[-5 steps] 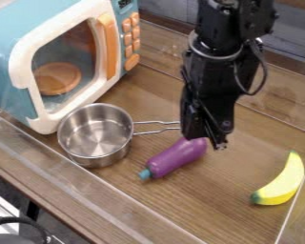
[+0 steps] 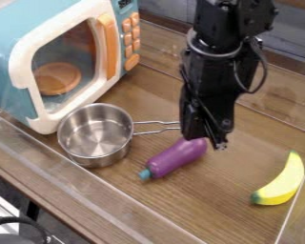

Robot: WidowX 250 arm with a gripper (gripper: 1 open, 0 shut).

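My black gripper [image 2: 206, 129] hangs over the wooden counter, pointing down just above a purple eggplant [image 2: 177, 158] with a teal tip. Its fingers are dark and partly hidden, so how far they are apart is unclear. A steel saucepan [image 2: 91, 143] sits to the left, its handle reaching toward the gripper. A yellow banana [image 2: 282, 179] lies at the right.
A blue and white toy microwave [image 2: 28, 48] with an orange plate inside stands at the back left. A clear stretch of counter [image 2: 155, 214] lies in front. Transparent edges line the counter's left and right.
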